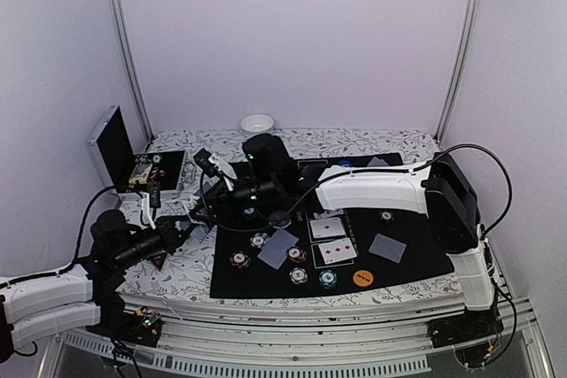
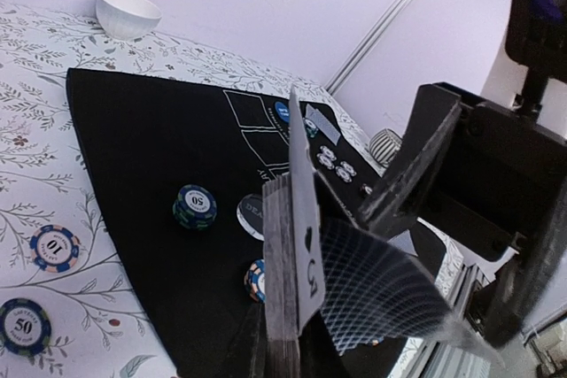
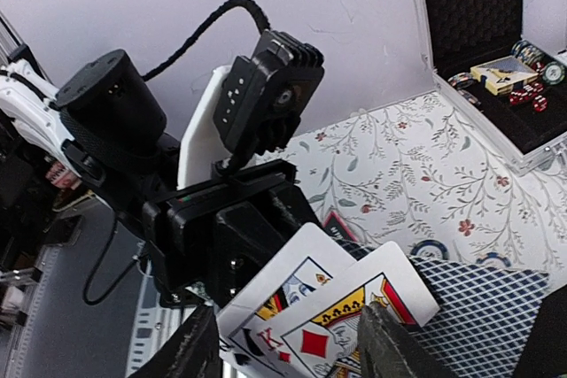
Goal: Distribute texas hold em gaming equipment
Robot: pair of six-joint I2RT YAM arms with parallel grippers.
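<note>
In the left wrist view, my left gripper is shut on a deck of cards (image 2: 282,263) held upright on edge. One face-up card and a blue-backed card (image 2: 372,281) splay away from the deck. My right gripper stands open right at the cards, its two fingers apart. Between and beyond those fingers, the right wrist view shows two tilted face cards (image 3: 354,303) and blue-patterned backs (image 3: 483,298). Whether a finger touches a card cannot be told. From above, both grippers meet left of the black mat (image 1: 266,285), and the arm partly hides the cards.
On the mat lie chip stacks (image 1: 297,255), face-up cards (image 1: 337,250), blue-backed cards (image 1: 387,247) and an orange disc (image 1: 363,279). An open case (image 1: 168,165) stands at back left, a white bowl (image 1: 257,123) at the back. The table along the back is mostly clear.
</note>
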